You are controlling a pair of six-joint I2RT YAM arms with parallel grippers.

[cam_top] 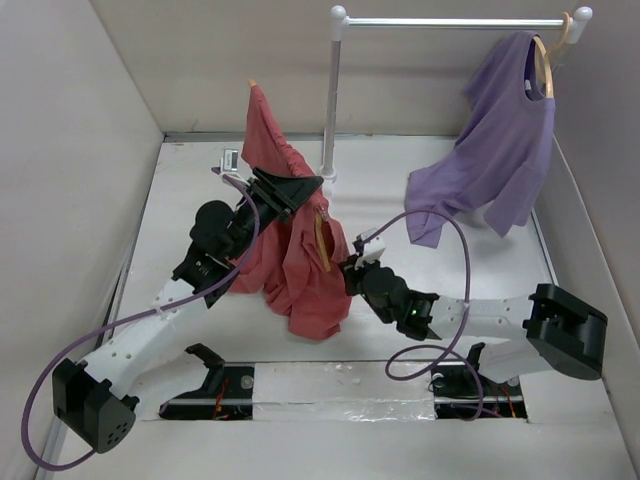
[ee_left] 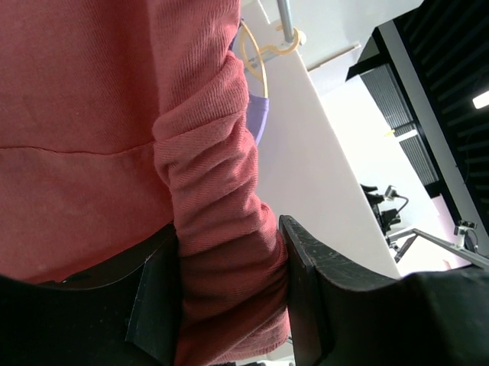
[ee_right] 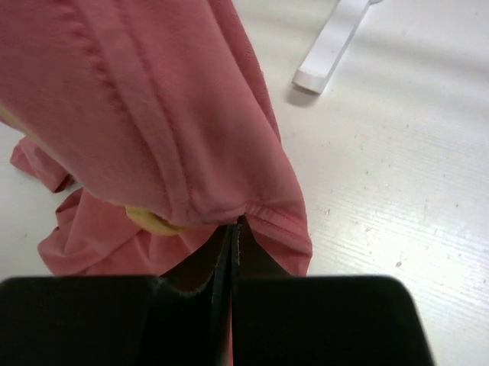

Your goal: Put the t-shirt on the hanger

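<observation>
The red t-shirt (cam_top: 300, 290) hangs in folds around a wooden hanger (cam_top: 322, 240), whose tip pokes out at the top. My left gripper (cam_top: 308, 188) is shut on a bunched part of the shirt, which fills the space between its fingers in the left wrist view (ee_left: 229, 282). My right gripper (cam_top: 348, 262) is at the shirt's lower right side, shut, its fingertips against a hanging fold (ee_right: 176, 130); whether cloth is pinched in them cannot be seen. A bit of yellowish hanger (ee_right: 149, 221) shows behind that fold.
The white rail (cam_top: 450, 22) stands at the back, its upright behind the red shirt. A purple shirt (cam_top: 470, 140) hangs from its right end. The floor between the purple shirt and my right arm is clear.
</observation>
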